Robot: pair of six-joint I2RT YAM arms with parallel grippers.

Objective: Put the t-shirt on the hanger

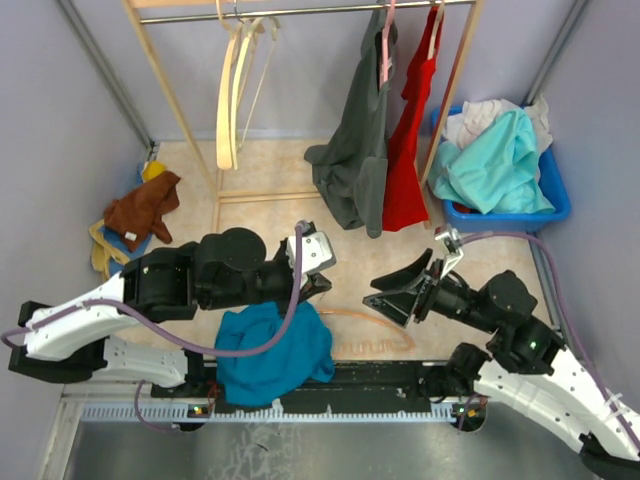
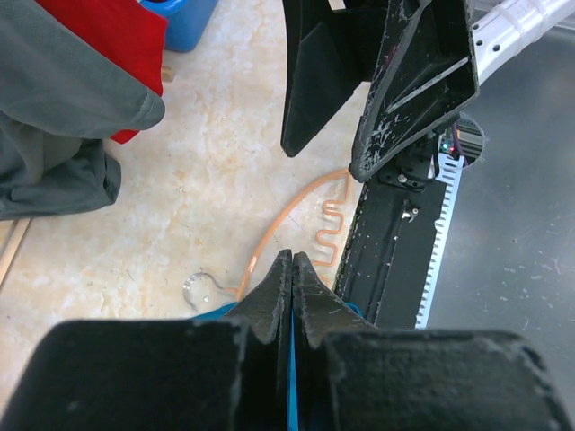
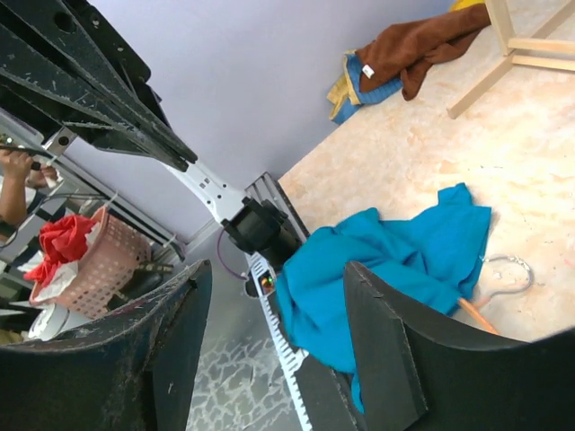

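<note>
A teal t-shirt (image 1: 275,352) lies crumpled on the floor below my left arm. An orange hanger (image 1: 385,325) lies flat beside it; its metal hook (image 3: 519,269) shows in the right wrist view. One hanger end meets the cloth, but how far it reaches inside is hidden. My left gripper is shut above the shirt, with no cloth visible pinched between its fingertips. My right gripper stands open and empty over the floor, its fingers (image 1: 400,280) to the right of the left gripper and above the hanger.
Several pale hangers (image 1: 232,100) hang on the rack rail (image 1: 310,11), along with a grey garment (image 1: 352,160) and a red one (image 1: 408,150). A blue basket of cloths (image 1: 555,195) stands right; a brown cloth (image 1: 145,208) lies left. Bare floor lies beneath the rack.
</note>
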